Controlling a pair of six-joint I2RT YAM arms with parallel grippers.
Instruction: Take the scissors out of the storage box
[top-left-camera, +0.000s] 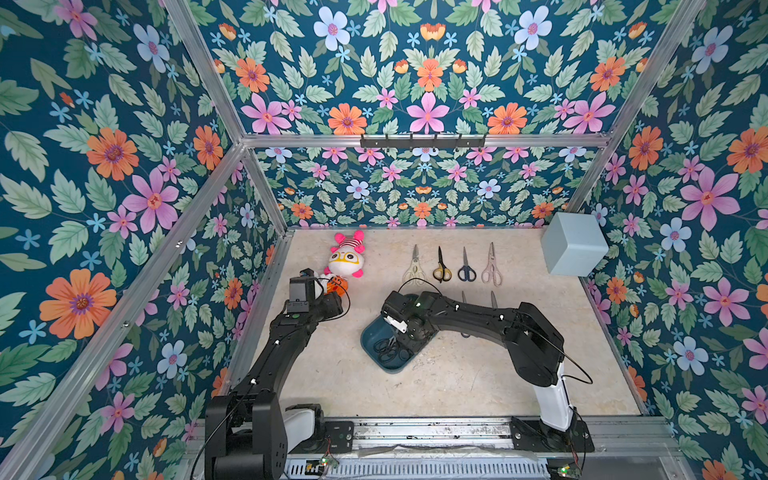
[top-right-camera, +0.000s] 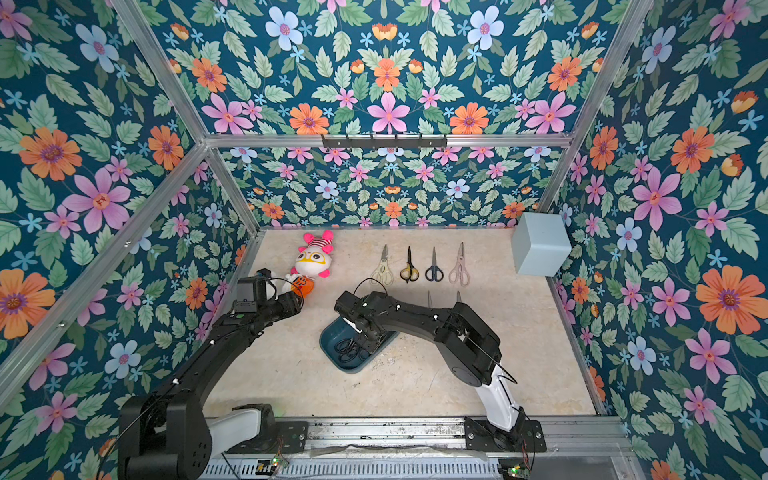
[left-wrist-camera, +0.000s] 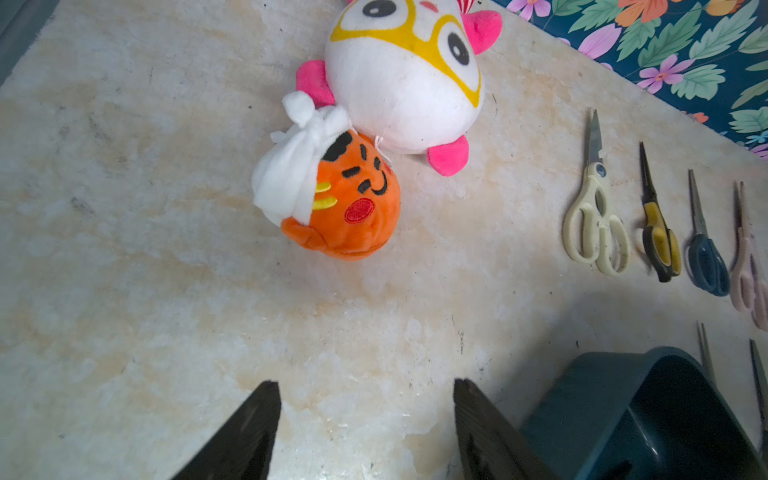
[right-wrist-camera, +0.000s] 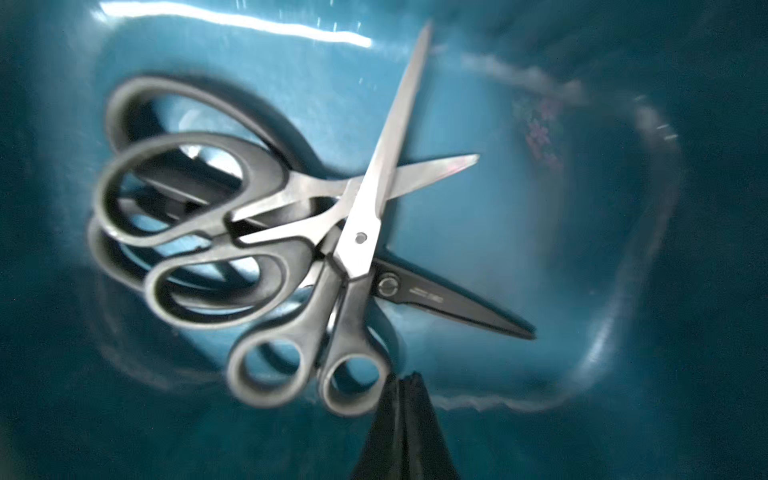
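Inside the blue storage box (top-left-camera: 376, 364) lies a heap of scissors (right-wrist-camera: 264, 184) with grey and black handles; one pair with silver blades (right-wrist-camera: 361, 238) rests on top. My right gripper is shut, nothing visible between its fingers, low in the box beside that top pair's handle rings. Its arm covers part of the box in both top views. My left gripper stands open over bare table, left of the box, with nothing between its fingers.
Two plush toys (left-wrist-camera: 400, 96) lie at the back left. Several scissors (left-wrist-camera: 592, 208) are laid out behind and right of the box. A light blue cube (top-left-camera: 572, 244) sits at the back right corner. The front left table is clear.
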